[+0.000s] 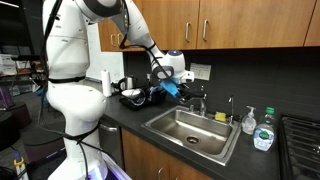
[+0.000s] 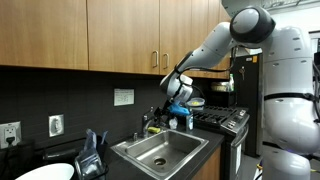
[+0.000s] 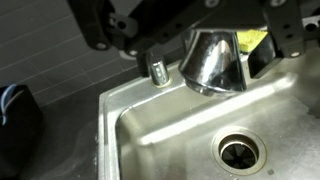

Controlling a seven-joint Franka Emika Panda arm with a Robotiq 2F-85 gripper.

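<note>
My gripper is open above the back left part of the steel sink, near the faucet. In the wrist view its dark fingers spread to both sides of a shiny chrome faucet head, which shows in the gap between them. Whether they touch it cannot be made out. Nothing is held. A smaller chrome post rises at the sink's back rim. The basin is empty around its drain. In the second exterior view the hand hangs above the far side of the sink.
Something yellow stands behind the sink. To its right are a pump bottle and a larger clear bottle. A dark dish rack occupies the left counter; a stove is at far right. Wooden cabinets hang overhead.
</note>
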